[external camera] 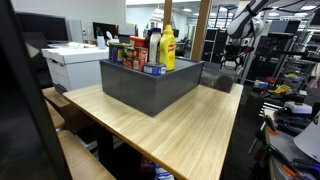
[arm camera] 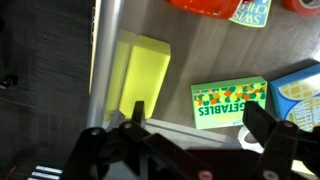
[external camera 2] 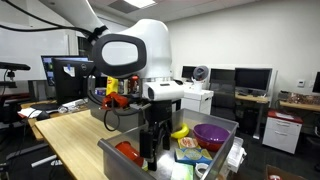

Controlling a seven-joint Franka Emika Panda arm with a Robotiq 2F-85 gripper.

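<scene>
My gripper is open, its two dark fingers wide apart with nothing held. In the wrist view, a green and yellow box marked "VEGETABLES" (arm camera: 229,103) lies on the bin floor beyond the fingertips. To its left is a plain yellow block (arm camera: 146,76), close to the bin wall. Seen from exterior view 2, the gripper (external camera 2: 155,160) points down into a grey bin (external camera 2: 222,172). A purple bowl (external camera 2: 211,134) and a yellow banana-like thing (external camera 2: 180,131) are behind it.
A blue and yellow box (arm camera: 298,95) and a red object (arm camera: 205,5) are also in the bin. In exterior view 1, cans and bottles, including a yellow bottle (external camera: 168,48), rise above the grey bin (external camera: 145,92). The wooden tabletop (external camera: 165,130) in front is clear.
</scene>
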